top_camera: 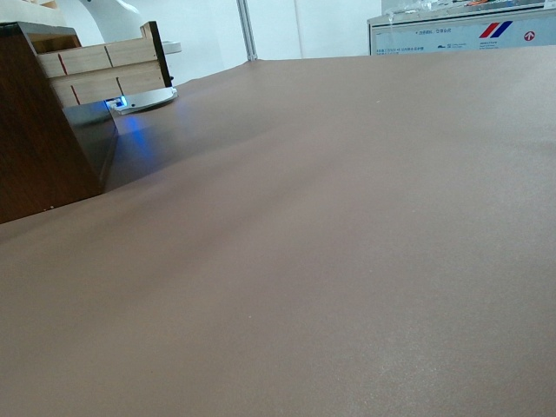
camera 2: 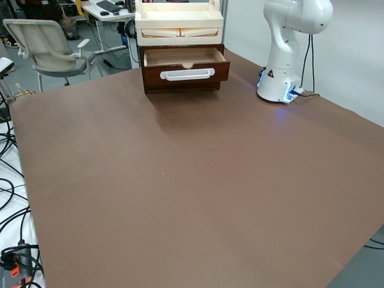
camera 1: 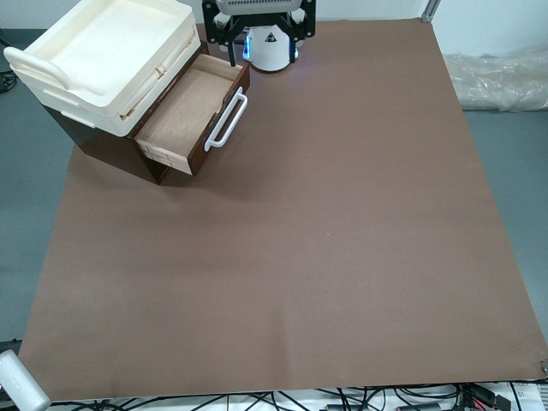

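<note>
A small dark wood cabinet (camera 2: 155,83) stands at the back of the brown table (camera 1: 334,240) with its light wood drawer (camera 1: 188,111) pulled out, empty where visible, a white handle (camera 2: 187,74) on its front. White trays (camera 1: 94,51) sit on top. My gripper (camera 1: 262,53) is raised at the top edge of the left view, above the arm's base, behind and right of the drawer; two dark fingers point down, apart, with no object visible between them. The right view shows the white arm (camera 2: 277,54) but not the gripper.
The rest of the tabletop is clear. Cables (camera 2: 15,210) and equipment run along one edge outside the brown surface. A plastic sheet (camera 1: 501,81) lies beyond the table, and a chair (camera 2: 42,42) stands behind it.
</note>
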